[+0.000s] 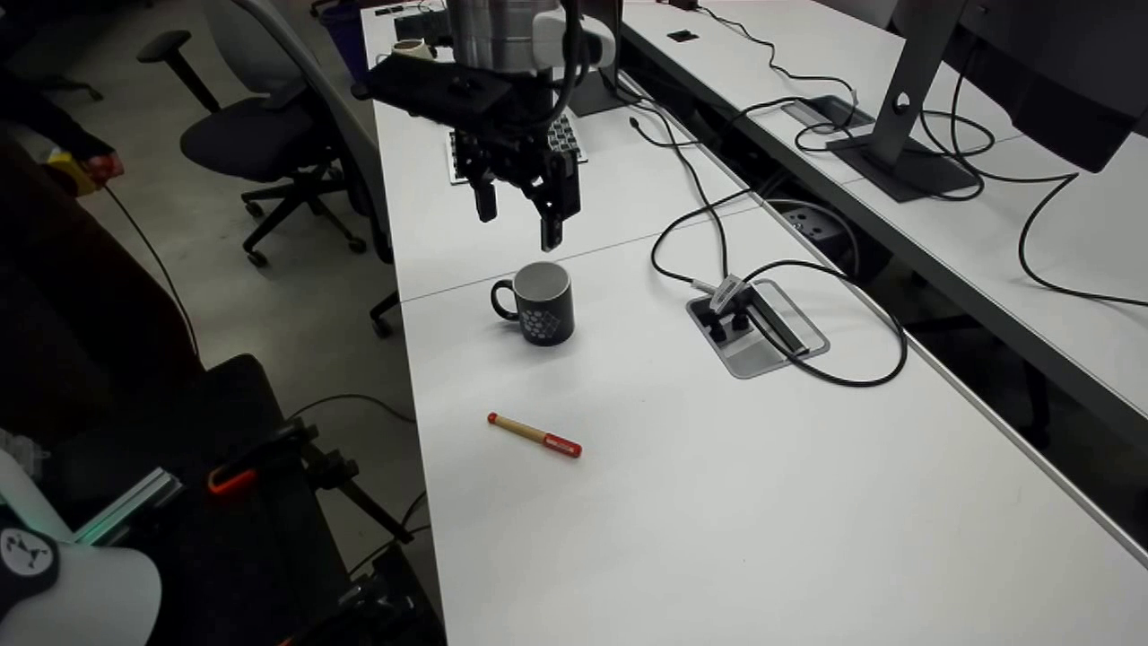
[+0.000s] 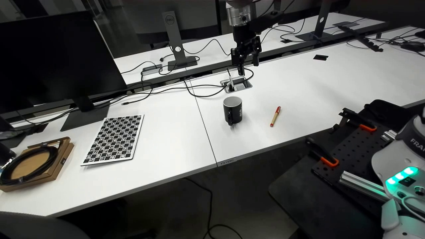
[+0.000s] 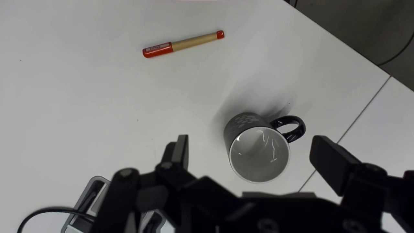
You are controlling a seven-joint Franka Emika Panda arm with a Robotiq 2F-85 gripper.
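Note:
A black mug (image 1: 545,307) with a pale interior stands upright on the white desk, its handle toward the desk's near edge. In the wrist view the mug (image 3: 259,153) shows between and beyond my fingers, its handle (image 3: 293,129) to the upper right. My gripper (image 1: 518,215) is open and empty, held in the air above the desk. A marker (image 3: 184,44) with a tan body and red ends lies flat on the desk, apart from the mug. In exterior view 2 the gripper (image 2: 249,68) appears higher than the mug (image 2: 233,110).
A socket box (image 1: 759,328) with looped black cables is set into the desk beyond the mug. A checkered board (image 2: 114,139) and a cardboard box (image 2: 36,163) rest on the other desk section. The desk beyond the marker is clear.

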